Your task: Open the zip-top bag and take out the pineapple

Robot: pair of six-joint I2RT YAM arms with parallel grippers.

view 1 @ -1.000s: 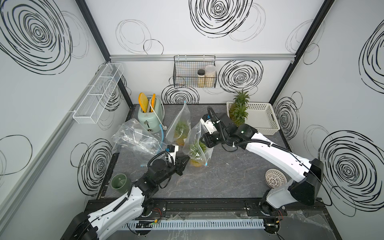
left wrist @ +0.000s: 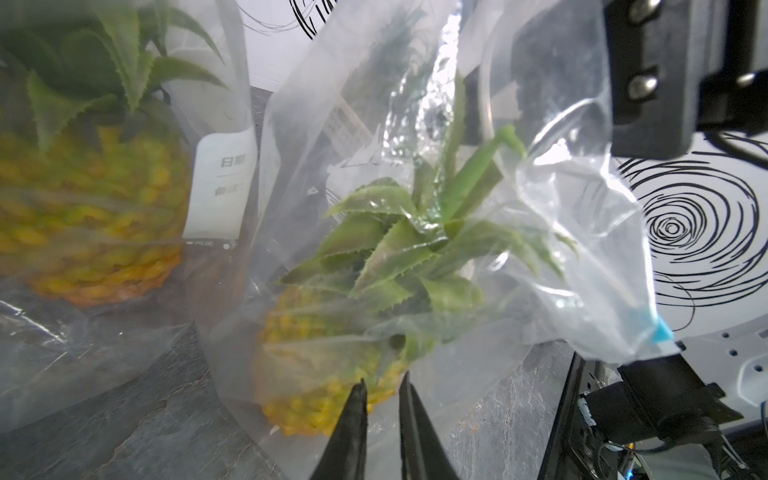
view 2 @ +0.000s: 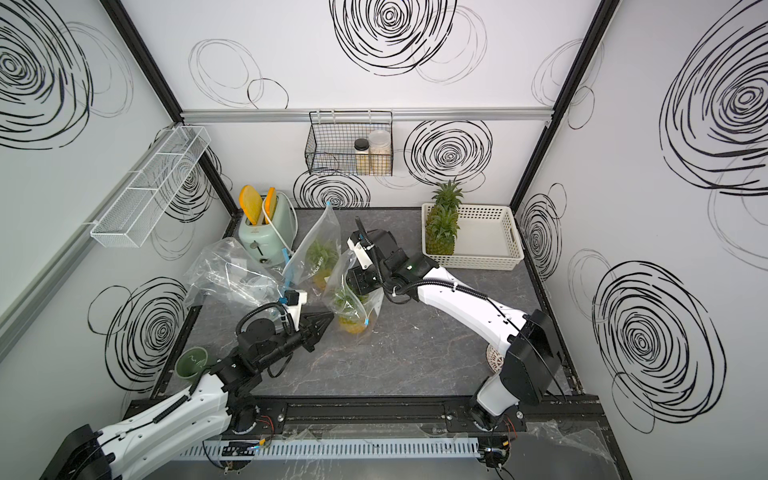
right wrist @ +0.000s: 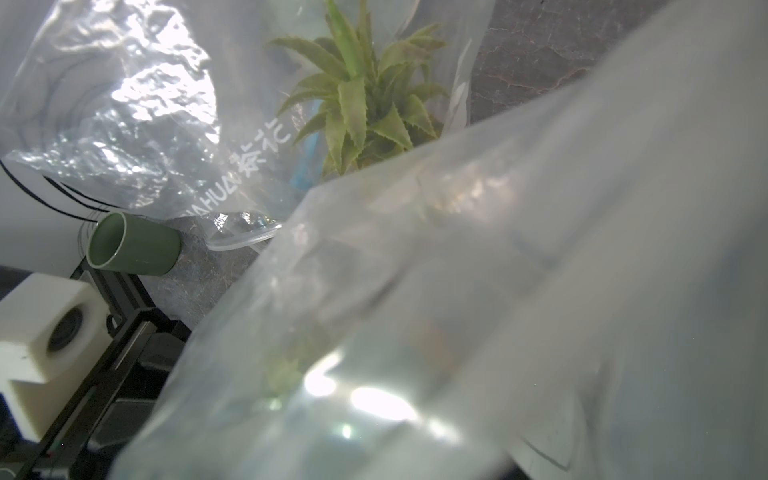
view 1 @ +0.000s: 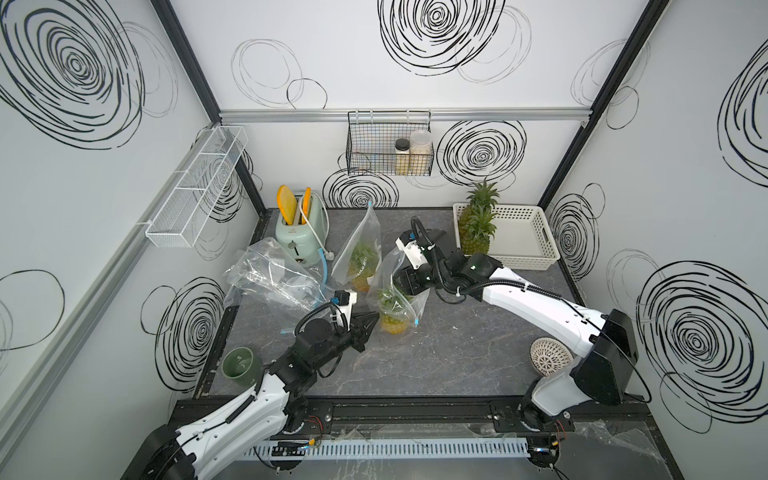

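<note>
A clear zip bag with a pineapple point(left wrist: 336, 344) in it stands mid-counter; the pineapple's green leaves point(left wrist: 416, 240) show through the plastic. My left gripper is in front of this bag point(left wrist: 512, 376), narrowly open, nothing seen held between its fingers. On the bag's far right side, my right gripper point(view 1: 406, 280) reaches in close against the upper plastic. Plastic fills much of the right wrist view and hides those fingers, so their state cannot be made out. The blue zip end point(left wrist: 660, 329) hangs at the bag's right.
Behind stands another bagged pineapple point(view 1: 362, 264). A crumpled clear bag point(view 1: 276, 272) lies at left by the green toaster point(view 1: 302, 236). A white basket point(view 1: 528, 260) with pineapples is at back right. A green cup point(view 1: 241, 365) sits front left. The front right counter has a small round white basket on it.
My right gripper has shifted slightly left against the bag. The bag's blue zip end has swung a little to the right and up. The left arm holds still.
</note>
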